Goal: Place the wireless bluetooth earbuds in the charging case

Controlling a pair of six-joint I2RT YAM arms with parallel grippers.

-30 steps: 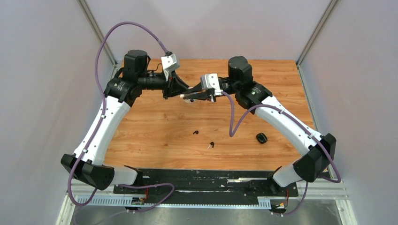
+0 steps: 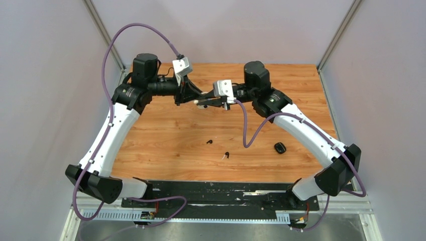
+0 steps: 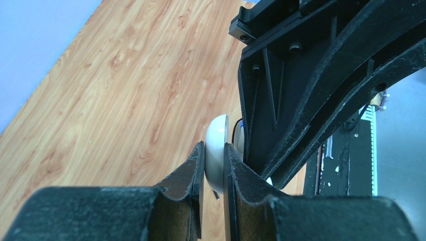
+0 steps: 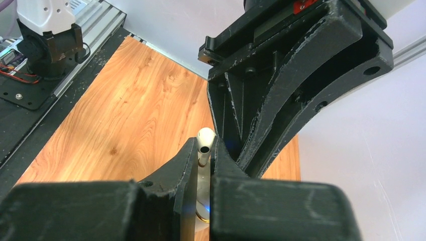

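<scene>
In the left wrist view, my left gripper is shut on a white rounded charging case [image 3: 216, 138]. My right gripper is shut on a white earbud [image 4: 205, 134]; its pale tip pokes up between the fingers. Below that earbud, the inside of the case [image 4: 203, 193] shows through the narrow gap, with a blue light. Up in the top view, both grippers meet over the far middle of the table. The earbud's lower end is close to the case, but the fingers hide whether it sits in a slot.
Two small black earbuds, one [image 2: 209, 141] nearer the front [image 2: 227, 154], lie on the wooden table [image 2: 166, 145]. A black case [image 2: 280, 147] rests at the right. The two grippers crowd each other; bare wood surrounds the loose pieces.
The right gripper has shifted and turned slightly against the case, moving a little toward the left in the top view. The right wrist background has shifted slightly. Both holds look unchanged.
</scene>
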